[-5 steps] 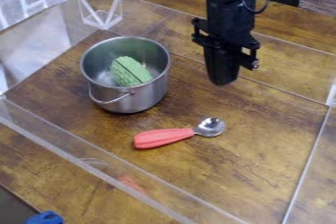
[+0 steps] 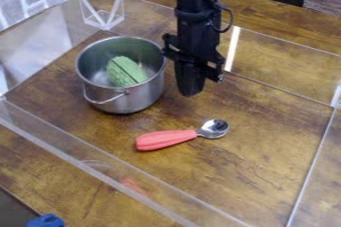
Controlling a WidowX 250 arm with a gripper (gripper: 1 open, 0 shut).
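Observation:
A steel pot (image 2: pixel 110 92) with a wire handle sits on the wooden table (image 2: pixel 266 171), holding a green oblong item (image 2: pixel 126 70). My black gripper (image 2: pixel 189 80) is just right of the pot's rim, pointing down, and looks shut, with nothing visible between its fingers. A spoon (image 2: pixel 170 138) with a red handle and metal bowl lies in front, below the pot and gripper.
Clear plastic edging runs along the left and front-left of the table. A blue object (image 2: pixel 44 220) is at the bottom-left corner. The table's right side and back right are clear.
My gripper has moved left from over the right part of the table to beside the pot. The spoon looks unmoved, but the pot has shifted slightly left.

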